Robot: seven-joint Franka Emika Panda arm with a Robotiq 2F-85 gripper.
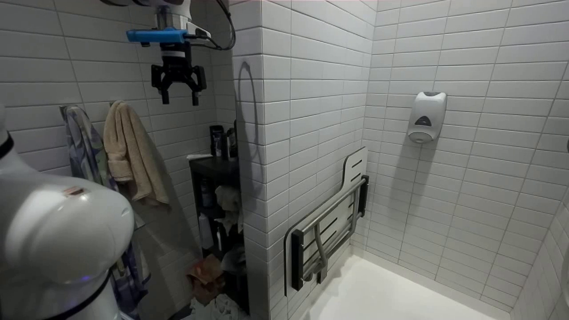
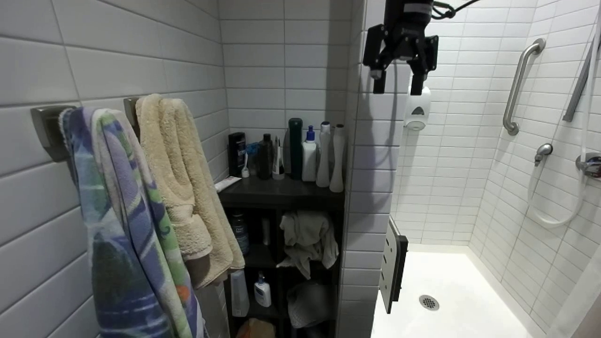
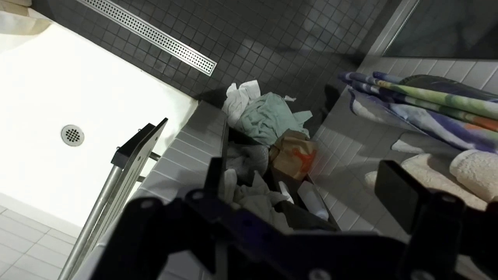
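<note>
My gripper [image 1: 180, 101] hangs high in the air, fingers pointing down and spread wide, with nothing between them. In the second exterior view the gripper [image 2: 397, 90] appears in front of the tiled partition's edge, above the level of the shelf top. Two towels hang on wall hooks at the left: a patterned blue-green towel [image 2: 121, 236] and a beige towel [image 2: 174, 180]. On the dark shelf unit [image 2: 265, 196] stand several bottles, among them a white bottle with a blue pump [image 2: 309, 155] and a dark green bottle [image 2: 295, 147]. Between the open fingers, the wrist view shows crumpled cloths far below.
A folded shower seat [image 1: 328, 224] is mounted on the partition wall [image 1: 277, 133], which divides the shelf nook from the shower. Farther off are a soap dispenser [image 1: 427, 117] and a grab bar [image 2: 521, 84]. A brown paper bag [image 3: 293, 156] lies low by the shelf.
</note>
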